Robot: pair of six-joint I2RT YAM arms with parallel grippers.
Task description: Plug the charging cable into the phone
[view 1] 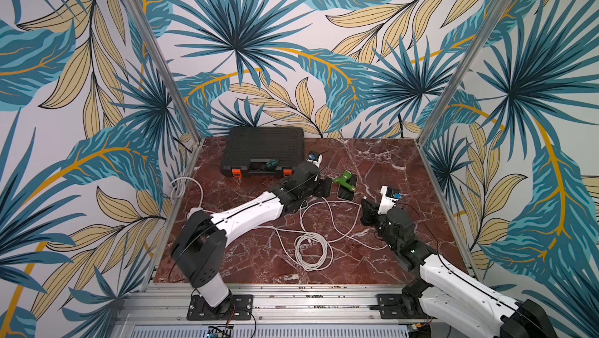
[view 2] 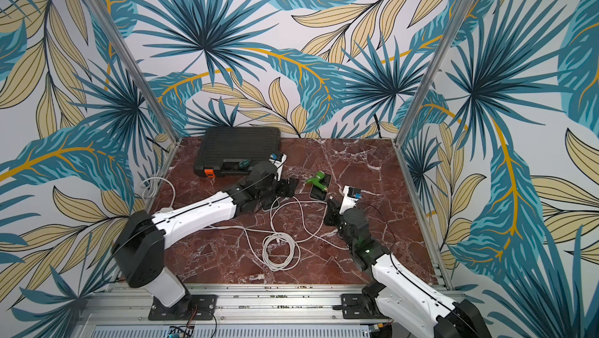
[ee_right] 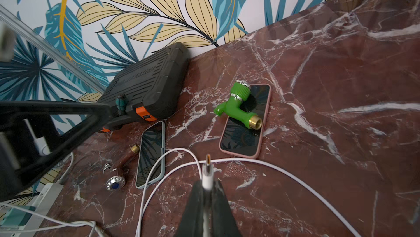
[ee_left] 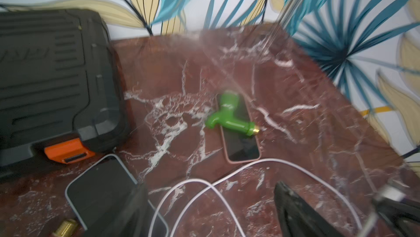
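In the right wrist view a white cable plug (ee_right: 207, 171) with a metal tip points up, my right gripper shut on it. A pink-edged phone (ee_right: 236, 136) lies on the table with a green tap fitting (ee_left: 231, 121) on it. A blue-edged phone (ee_right: 148, 162) lies to its left, beside a black case. My left gripper hangs above the table facing both phones, open, with nothing between its fingers.
The black case (view 1: 262, 141) stands at the back left. A brown fitting (ee_right: 124, 164) lies by the blue-edged phone. Cable loops (view 1: 312, 260) cover the middle front, a white power strip sits at the left. The back right is clear.
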